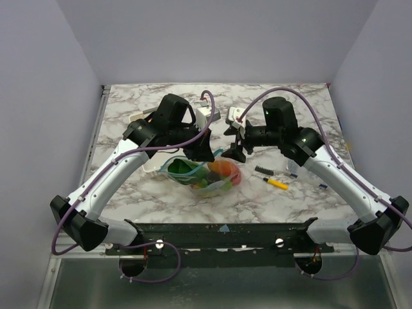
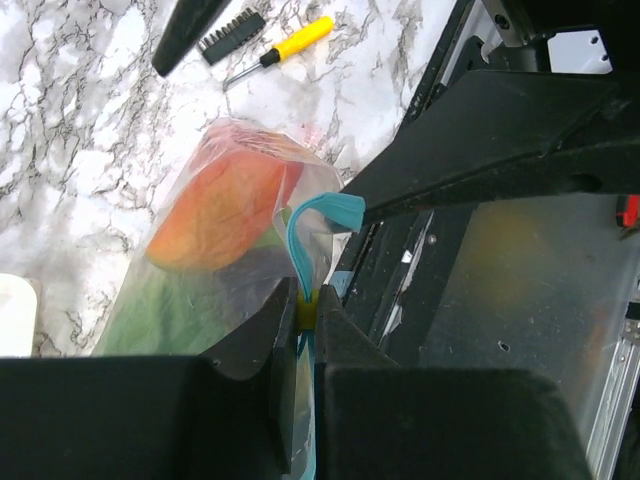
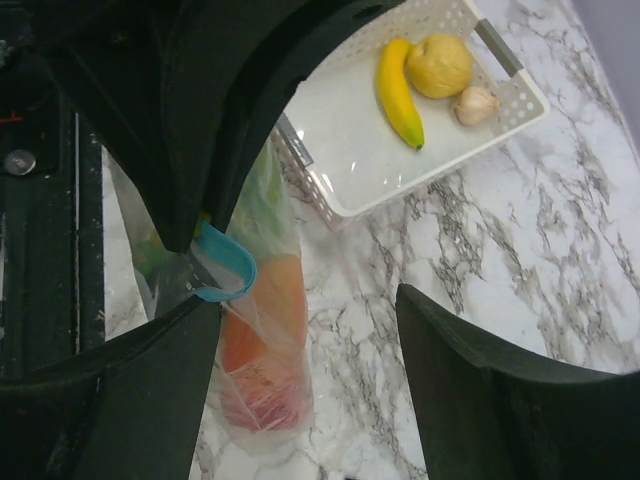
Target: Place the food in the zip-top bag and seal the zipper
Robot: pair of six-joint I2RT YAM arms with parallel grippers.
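The zip bag (image 1: pixel 220 180) holds orange, green and red food, with its blue zipper strip (image 2: pixel 335 208) along the top. My left gripper is shut on the bag's top edge at the zipper, where a small yellow piece shows. My right gripper (image 1: pixel 236 145) hovers just right of the left one; in the right wrist view its fingers (image 3: pixel 480 380) stand open, with the blue strip near the left finger and the left gripper's black body above it.
A white bin (image 3: pixel 365 170) with a banana, a yellow round item and a small pale bulb sits behind. A screwdriver (image 1: pixel 276 183) and a black comb-like piece (image 1: pixel 264 170) lie on the marble right of the bag.
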